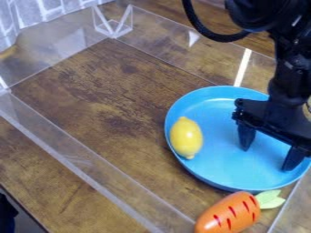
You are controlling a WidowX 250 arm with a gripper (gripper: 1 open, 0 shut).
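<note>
A yellow lemon-like toy (186, 137) rests on the left part of a blue plate (219, 170). My black gripper (270, 150) is down over the plate's right side, fingers apart and pointing downward, with nothing visible between them. An orange toy carrot (228, 214) with a green top lies just outside the plate at the bottom.
Clear plastic walls (73, 159) border the wooden table (97, 100). The left and middle of the table are bare, and a white brick-patterned surface stands at the top left.
</note>
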